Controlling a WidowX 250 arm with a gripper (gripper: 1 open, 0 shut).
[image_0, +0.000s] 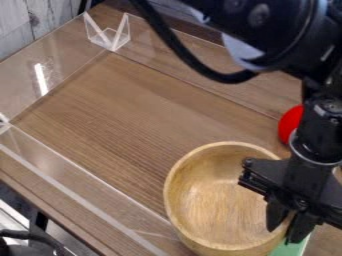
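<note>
A wooden bowl sits at the lower middle of the wooden table. My black gripper is over its right part, fingers pointing down at the right rim. A green object shows partly beneath the gripper at the bottom right, mostly hidden. Whether the fingers are closed on the rim or apart is hard to see. A red object is partly hidden behind the arm at the right.
A clear plastic holder stands at the back left. The middle and left of the tabletop are bare. Cables lie beyond the table's lower left edge.
</note>
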